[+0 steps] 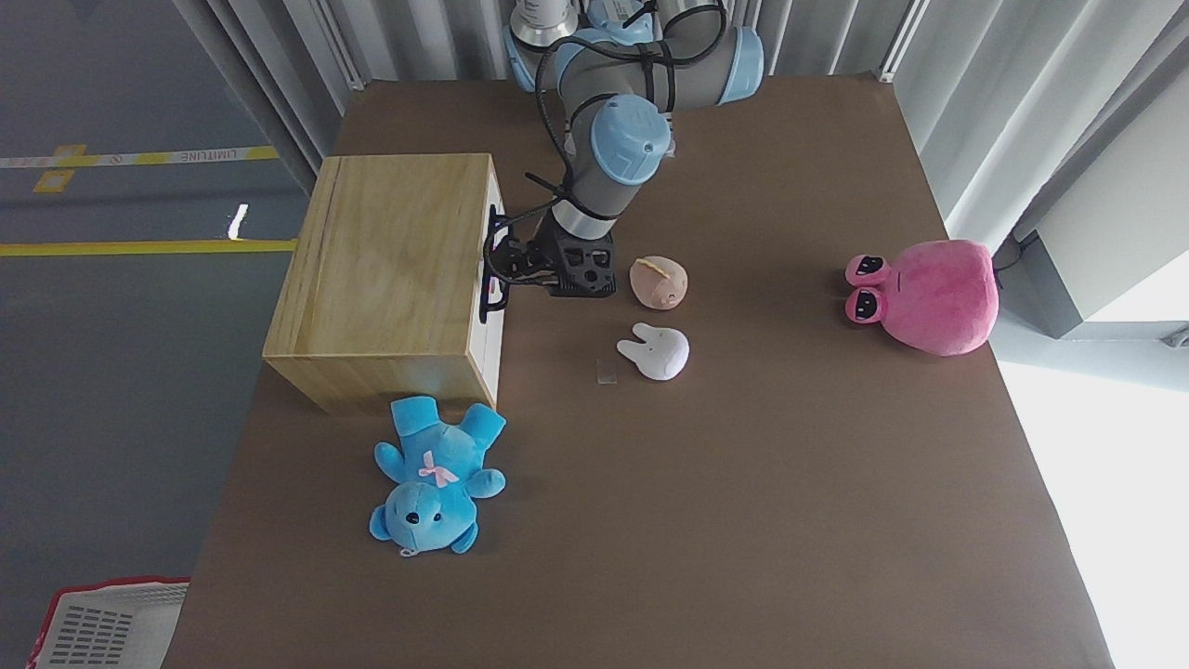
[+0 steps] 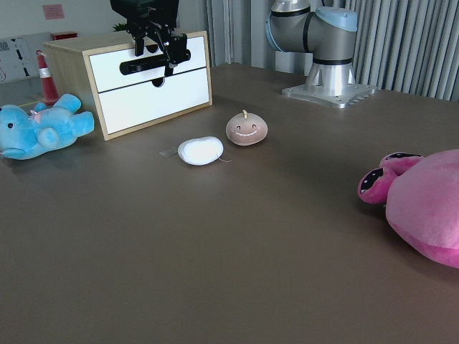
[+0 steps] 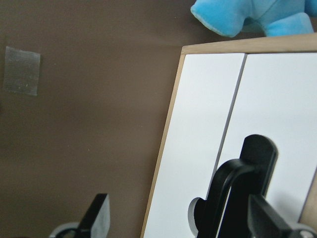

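Note:
A wooden two-drawer box (image 1: 379,256) with white fronts (image 2: 154,102) stands on the table. My black gripper (image 1: 541,268) is right at its drawer side, at the height of the upper drawer's black handle (image 3: 252,163). In the wrist view the two fingers are apart, open, one over the table and the other near the handle. A blue bear (image 1: 440,479) lies in front of the box. A pale pink face toy (image 1: 658,284) and a white bunny toy (image 1: 663,355) lie to the right of the gripper.
A pink plush (image 1: 936,295) lies at the table's right edge. The table (image 1: 780,502) is clear across the front and middle right. A basket (image 1: 111,624) is off the table at the lower left, and curtains line the back.

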